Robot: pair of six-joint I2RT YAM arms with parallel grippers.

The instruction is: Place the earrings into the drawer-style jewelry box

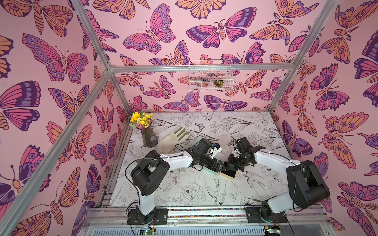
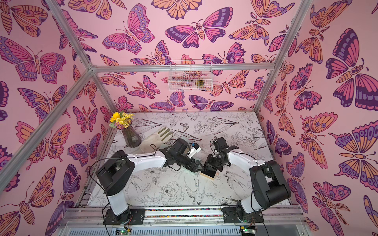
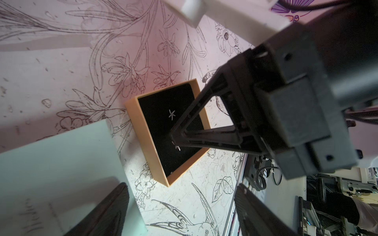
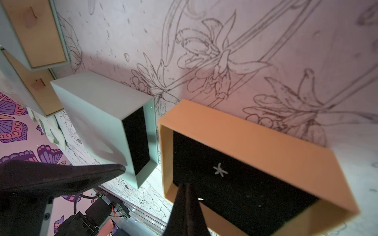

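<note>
A tan drawer with a black lining lies out on the table. On the lining shows a small silver star-shaped earring, and another small silver piece lies by my right gripper's tip. My right gripper is shut, its tip over the drawer, nothing visible between its fingers. The mint jewelry box stands beside the drawer with an empty dark bay facing it. My left gripper is open beside the box and drawer, its fingers apart and nothing seen between them.
More mint box sections with closed tan drawer fronts show in the right wrist view. Behind the left arm are a pale work glove and a flower vase. Table space at the front is clear.
</note>
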